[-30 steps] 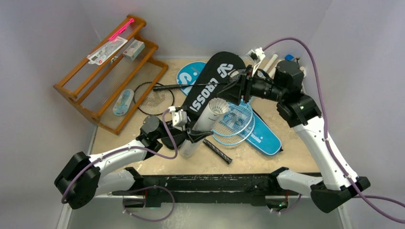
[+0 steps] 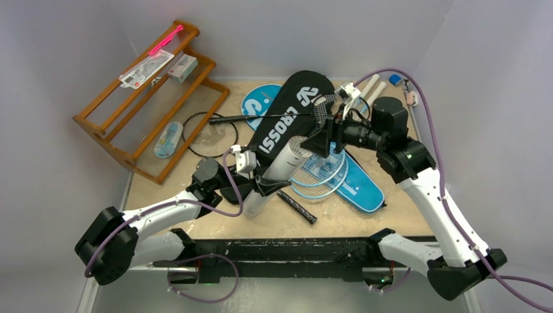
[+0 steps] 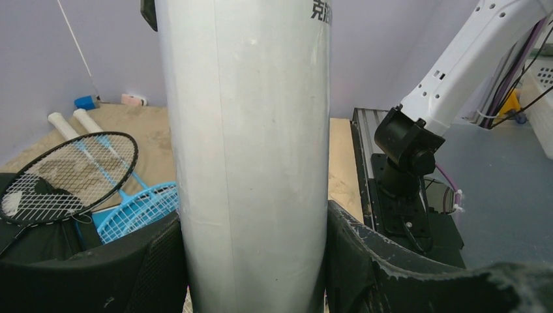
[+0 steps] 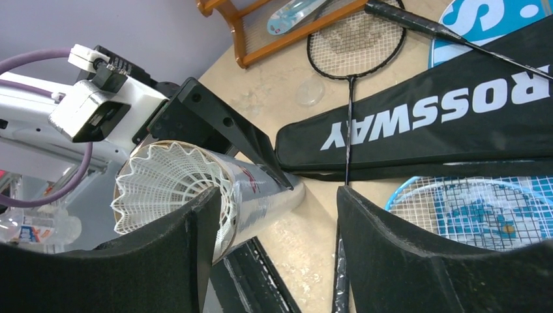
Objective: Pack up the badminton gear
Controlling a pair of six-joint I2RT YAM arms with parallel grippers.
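Observation:
My left gripper (image 2: 270, 186) is shut on the white shuttlecock tube (image 2: 280, 164), which leans with its open mouth toward the right arm. A white netted shuttlecock skirt (image 4: 171, 177) shows inside the tube's mouth in the right wrist view, its wavy edge near the rim. Just by that mouth, my right gripper stands open with nothing between its fingers; its left finger (image 4: 195, 228) overlaps the rim in view. A black CROSSWAY racket bag (image 2: 287, 124) lies behind the tube. Several rackets lie about, among them a pair with blue frames (image 2: 319, 173).
A wooden rack (image 2: 140, 98) stands at the back left. One blue bag (image 2: 358, 186) lies under the blue rackets, and another blue bag (image 2: 259, 98) lies at the back. A black racket handle (image 2: 298, 207) rests near the front. The table's front right is clear.
My right gripper has come down toward the table's front, nearer the tube's mouth, and remains open. The left gripper keeps its hold.

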